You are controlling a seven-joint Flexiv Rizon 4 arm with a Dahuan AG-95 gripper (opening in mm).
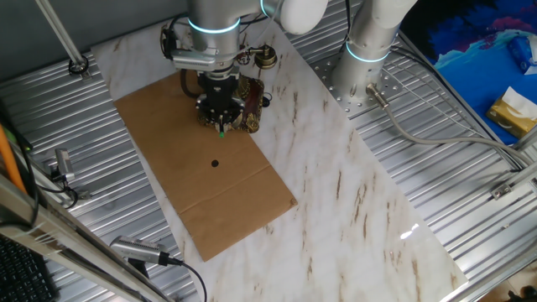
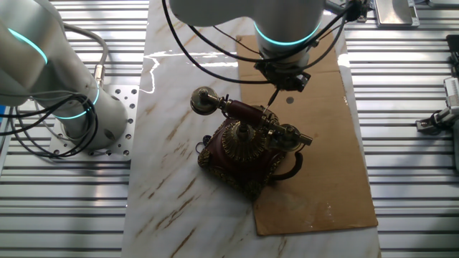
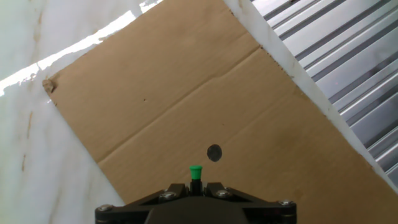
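My gripper (image 1: 221,132) hangs over the cardboard, pointing down, with its green fingertips together. In the wrist view the gripper is shut, and nothing distinct shows between its fingers. Ahead of the tips and slightly right lies a small round black spot (image 3: 214,152) on the brown cardboard (image 3: 180,74). An antique-style red and gold telephone (image 2: 240,154) stands partly on the cardboard's edge, its handset (image 2: 246,112) lying across the cradle. From exterior view 1 the arm hides much of the telephone (image 1: 250,117); the wrist view does not include it.
White marbled board (image 1: 336,201) extends clear to the right of the cardboard. The robot's base (image 1: 362,71) stands beside the board. Slatted metal (image 1: 80,126) borders it, with a silver cylindrical device (image 1: 138,250) at the lower left. A tissue box (image 1: 513,113) sits far right.
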